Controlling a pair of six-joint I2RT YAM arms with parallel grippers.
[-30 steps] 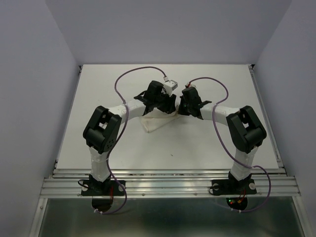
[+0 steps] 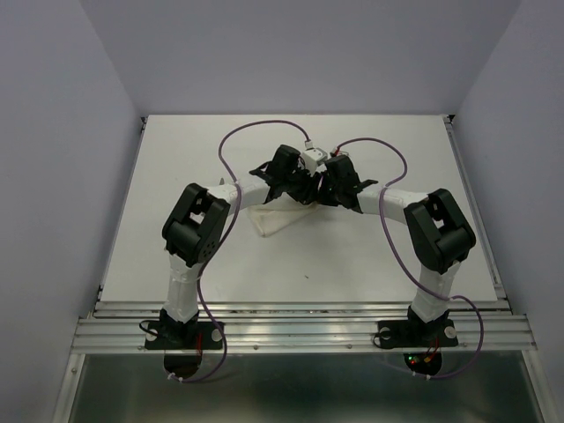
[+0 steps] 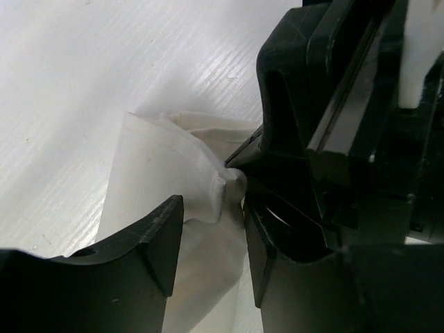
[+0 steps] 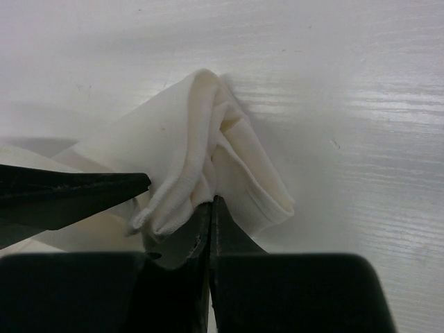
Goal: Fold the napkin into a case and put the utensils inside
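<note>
The white napkin (image 2: 282,220) lies folded mid-table, mostly under both grippers. My left gripper is part open, its fingers straddling a raised fold of the napkin (image 3: 152,166) close beside my right gripper. In the right wrist view, the shut tips of my right gripper press against the bunched corner of the napkin (image 4: 243,173); whether cloth is between them is hard to tell. A dark finger of the left gripper reaches in from the left. No utensils are clearly visible.
The white table (image 2: 176,150) is clear around the napkin, with free room at the back, front and both sides. The two grippers are crowded together at the centre.
My left gripper has moved right, towards my right gripper, over the napkin. The right arm has not visibly moved.
</note>
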